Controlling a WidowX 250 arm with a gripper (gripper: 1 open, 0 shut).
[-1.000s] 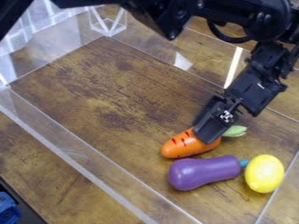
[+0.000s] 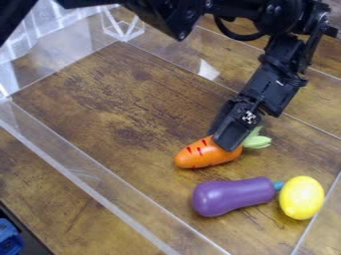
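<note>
My black gripper point(image 2: 234, 129) reaches down from the top right onto the orange toy carrot point(image 2: 204, 153), just behind its middle, covering part of it near the green leaves point(image 2: 257, 138). The fingertips are partly hidden, though the detail of their spacing is hard to make out. Below lie a purple toy eggplant point(image 2: 232, 196) and a yellow lemon point(image 2: 301, 197).
The wooden tray floor point(image 2: 100, 105) is clear to the left, bounded by transparent walls. A blue object point(image 2: 8, 237) sits outside at the bottom left corner.
My gripper has moved up the picture and left from about a second ago. The carrot has shifted slightly up and left, its tip now farther from the eggplant.
</note>
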